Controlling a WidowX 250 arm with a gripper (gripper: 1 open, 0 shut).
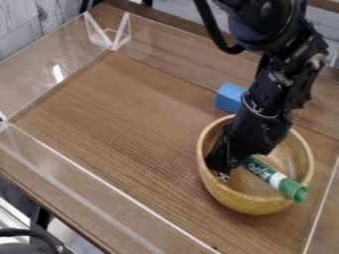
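Observation:
A wooden bowl [272, 204] stands on the right side of the table, with a green and white cylindrical item [284, 184] lying in it. My black gripper [228, 159] reaches down from the upper right into the bowl's left part, left of the green item. The fingertips are dark and partly hidden by the arm and rim, so their state is unclear. A small silver and dark bit shows just below them, too small to identify.
A blue block [228, 97] sits behind the bowl, beside the arm. The wooden table [106, 129] is clear across the middle and left. A clear V-shaped plastic piece [109, 30] is at the back left.

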